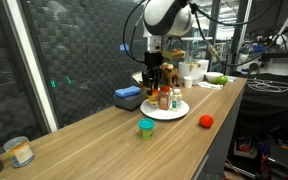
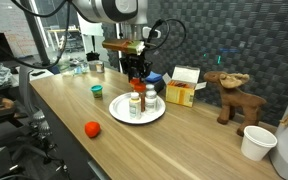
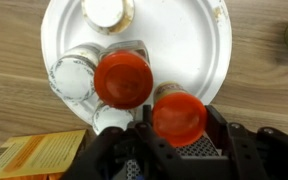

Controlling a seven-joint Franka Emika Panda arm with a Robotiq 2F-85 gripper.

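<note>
In the wrist view, a spice jar with an orange-red lid [image 3: 179, 118] sits between the fingers of my gripper, which is shut on it. That jar is over the near rim area of a white plate [image 3: 189, 55], beside a second red-lidded jar [image 3: 122, 80]. White-lidded jars [image 3: 76, 78] stand close by on the plate. From exterior view 1, the gripper [image 1: 154, 90] is at the left part of the plate [image 1: 172, 111]. Whether the held jar touches the plate, I cannot tell.
A green cup [image 1: 146, 128] and a red ball [image 1: 206, 121] are in front of the plate. Behind it are a yellow box [image 2: 184, 84], a toy moose [image 2: 238, 98] and a blue item [image 1: 128, 92]. Free table lies to the left in exterior view 1.
</note>
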